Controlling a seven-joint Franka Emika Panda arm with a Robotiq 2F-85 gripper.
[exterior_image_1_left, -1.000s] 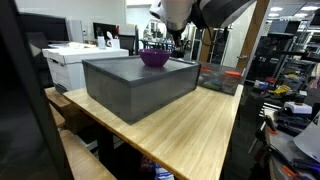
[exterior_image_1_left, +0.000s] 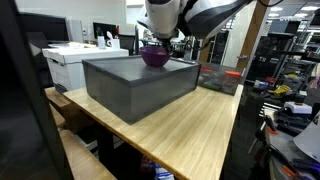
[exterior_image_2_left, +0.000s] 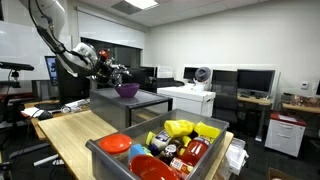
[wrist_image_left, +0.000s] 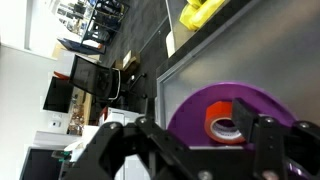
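Observation:
A purple bowl (exterior_image_1_left: 155, 56) rests on top of the grey box-like stand (exterior_image_1_left: 130, 95); exterior view 2 shows the same bowl (exterior_image_2_left: 127, 90) near the stand's far end. Inside it, in the wrist view, lies an orange-red round object (wrist_image_left: 222, 112) with a pale end face. My gripper (exterior_image_1_left: 147, 40) hangs over the bowl, pointing down. The dark fingers (wrist_image_left: 268, 148) stand apart at the bottom of the wrist view, with the orange object showing beyond and between them. Whether they touch it, I cannot tell.
A grey bin (exterior_image_2_left: 108, 165) full of red, yellow and orange items stands nearest the camera in exterior view 2. Most of the wooden tabletop (exterior_image_1_left: 185, 130) beside the stand is bare. Red containers (exterior_image_1_left: 232, 75) sit at the table's far end.
The arm has swung left and lowered in exterior view 1, bringing my gripper from right of the bowl to above it. The bowl and stand have not moved.

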